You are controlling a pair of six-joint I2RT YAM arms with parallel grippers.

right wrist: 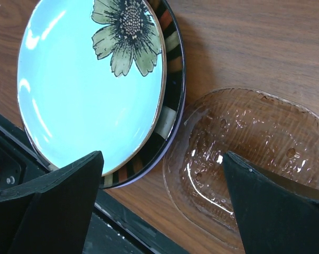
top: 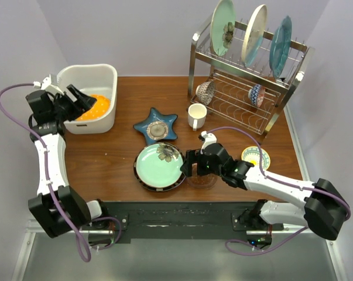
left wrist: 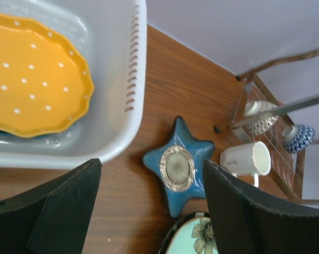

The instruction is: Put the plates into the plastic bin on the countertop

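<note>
An orange plate with white dots (left wrist: 37, 79) lies inside the white plastic bin (top: 113, 96) at the back left. Over the bin's front left side, my left gripper (top: 82, 100) stands open and empty. A mint-green plate with a flower (top: 156, 167) is stacked on a dark-rimmed plate (right wrist: 172, 100) at the front centre. Right of the stack, partly under my right arm, sits a clear plastic dish (right wrist: 249, 143). My right gripper hovers open above the stack's right rim and the dish, holding nothing.
A blue star-shaped dish (top: 157, 125) and a white mug (top: 196, 116) stand mid-counter. The dish rack (top: 246, 76) with upright plates and two bowls fills the back right. A small patterned plate (top: 256, 157) lies at right. Bare wood shows left of centre.
</note>
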